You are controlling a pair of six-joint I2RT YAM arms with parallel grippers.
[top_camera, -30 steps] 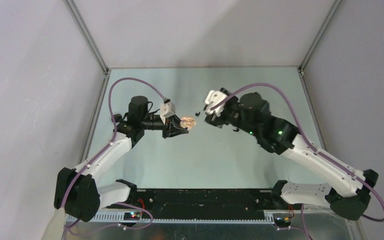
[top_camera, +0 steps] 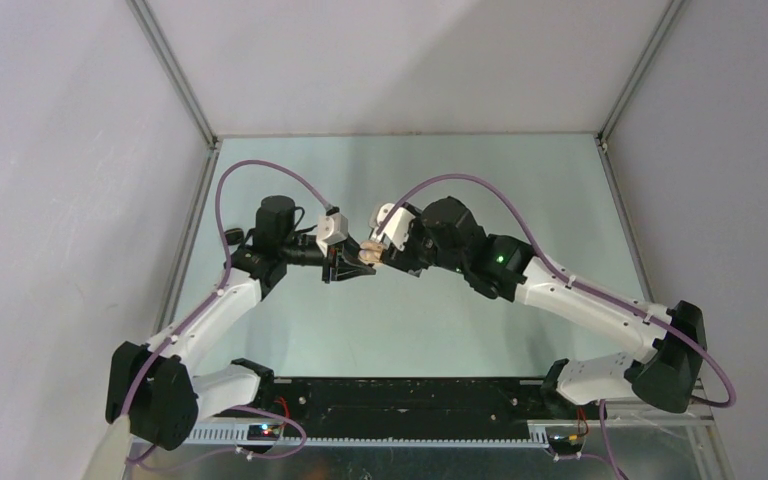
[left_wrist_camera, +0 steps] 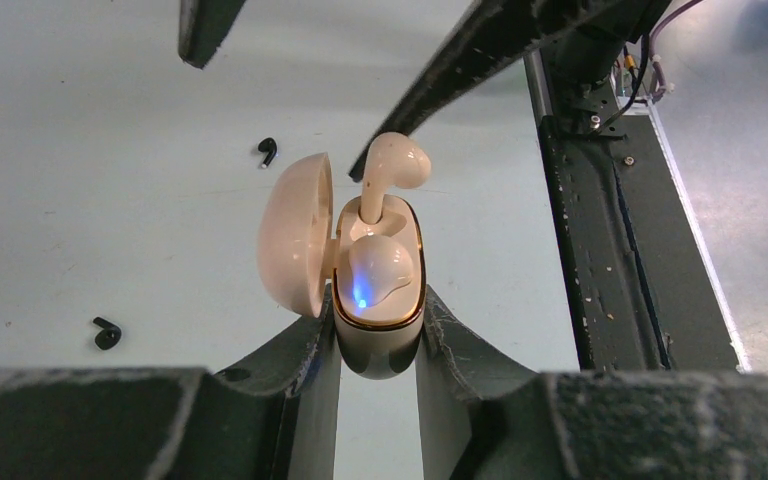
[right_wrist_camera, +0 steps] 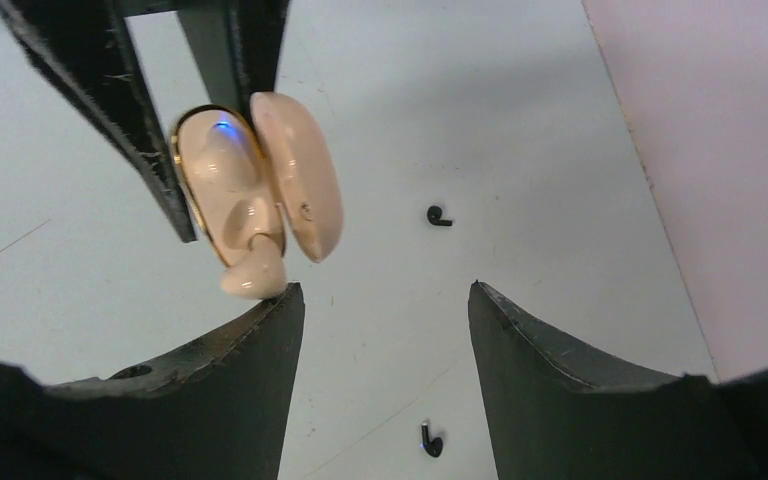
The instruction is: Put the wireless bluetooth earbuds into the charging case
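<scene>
A pale pink charging case (left_wrist_camera: 380, 300) with its lid (left_wrist_camera: 295, 240) open is held up off the table by my left gripper, shut on its base. One pink earbud (left_wrist_camera: 396, 165) sticks up out of the case, its stem end in a slot and its head well above the rim. A blue light glows on the rounded shape at the case's other end. My right gripper is open with nothing between its fingers; in the right wrist view the earbud (right_wrist_camera: 257, 272) is just beyond its left fingertip (right_wrist_camera: 290, 300).
Two black earbuds lie apart on the pale table: one (left_wrist_camera: 268, 152) farther off and one (left_wrist_camera: 108, 333) at the left of the left wrist view. Clear table (top_camera: 360, 330) stretches toward the front. A wall (right_wrist_camera: 700, 150) rises at the right wrist view's right.
The left arm, case and pink earbud have hardly moved.
</scene>
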